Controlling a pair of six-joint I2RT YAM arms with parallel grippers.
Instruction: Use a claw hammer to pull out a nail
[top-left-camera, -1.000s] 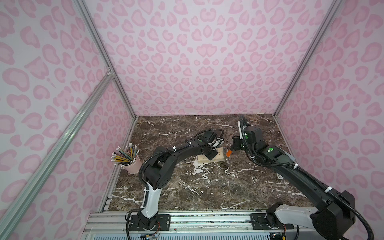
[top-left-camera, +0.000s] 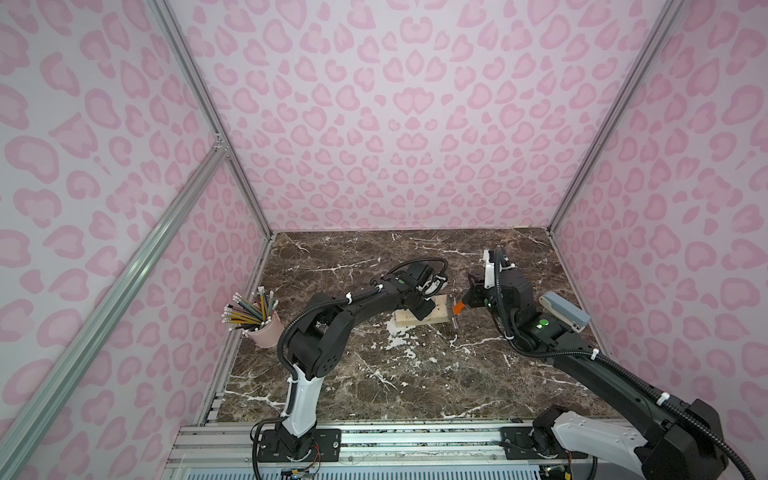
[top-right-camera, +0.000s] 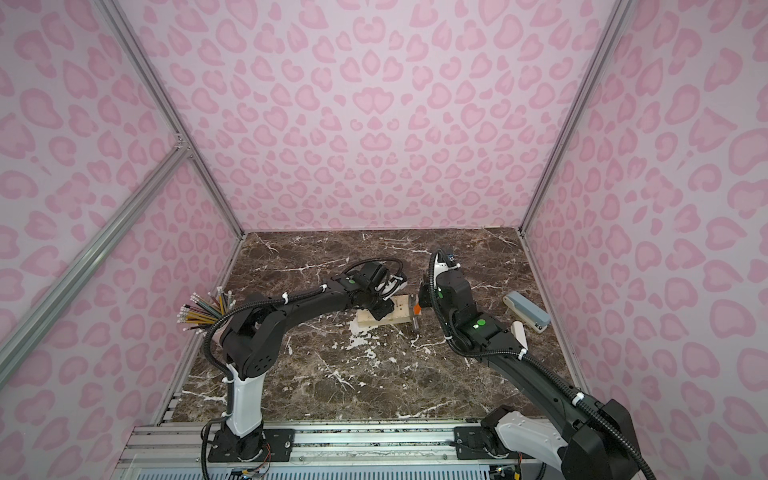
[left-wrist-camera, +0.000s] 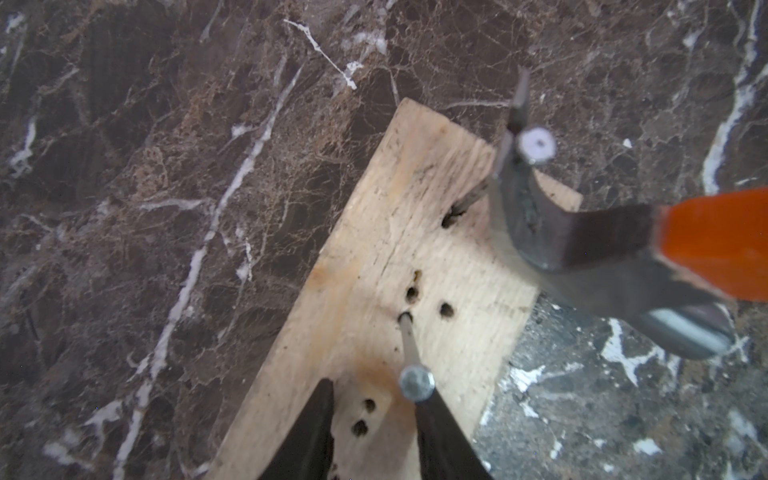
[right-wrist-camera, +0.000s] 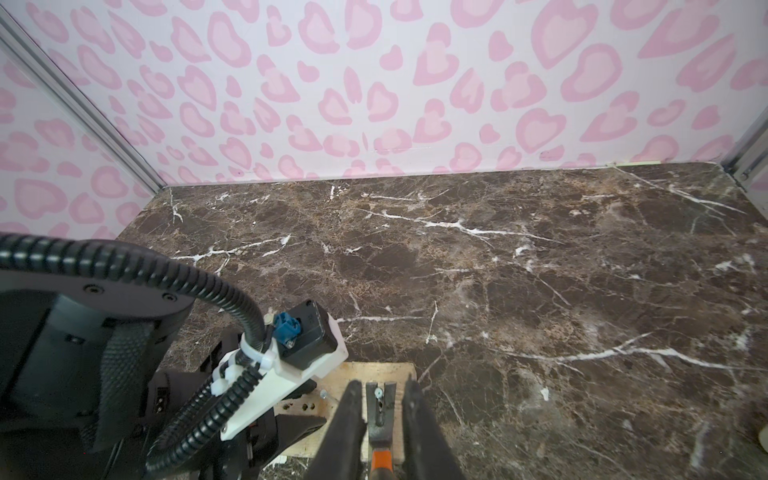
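A pale wooden board (left-wrist-camera: 344, 296) with several holes lies on the marble table. One nail (left-wrist-camera: 417, 382) sticks out of it near its middle, its head near the tips of my left gripper, which stands open. Towards the board's end, a second nail (left-wrist-camera: 537, 145) leans, its head at the claw of the hammer (left-wrist-camera: 576, 248); whether it sits firmly in the slot I cannot tell. My right gripper is shut on the orange-and-metal hammer, and in its wrist view a nail head (right-wrist-camera: 379, 393) shows between the claw's prongs.
A pink cup (top-left-camera: 266, 332) of pencils stands at the left edge. A grey-blue box (top-left-camera: 564, 311) lies at the right, beside the right arm. The back of the table is clear. My left forearm (right-wrist-camera: 120, 344) crowds the right wrist view.
The right arm's wrist has swung lower and slightly to the right, tilting the hammer while its head stays at the board's end. The left arm and the board have not visibly moved.
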